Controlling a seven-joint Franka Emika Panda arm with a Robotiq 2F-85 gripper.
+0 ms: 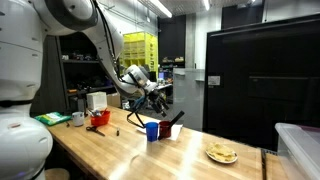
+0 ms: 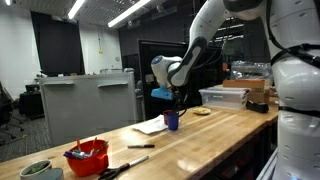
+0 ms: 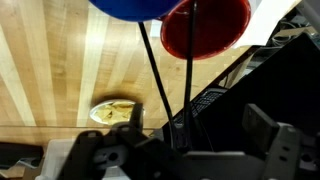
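My gripper [image 1: 160, 105] hangs open above the table, close over the two cups. A blue cup [image 1: 152, 131] and a red cup [image 1: 165, 130] stand side by side; in the wrist view, the blue cup [image 3: 133, 6] is cut by the top edge and the red cup [image 3: 205, 32] shows its inside. A dark flat object [image 1: 177, 118] slants up out of or beside the red cup; I cannot tell which. Two thin dark strips cross the wrist view near the cups. No object shows held between the gripper's fingers.
A plate of yellow food [image 1: 221, 153] lies to the right of the cups, with bare table between. A red basket [image 2: 86, 158] holding several items stands at the other end, near a dark-handled tool [image 2: 123, 168]. White paper lies behind the cups.
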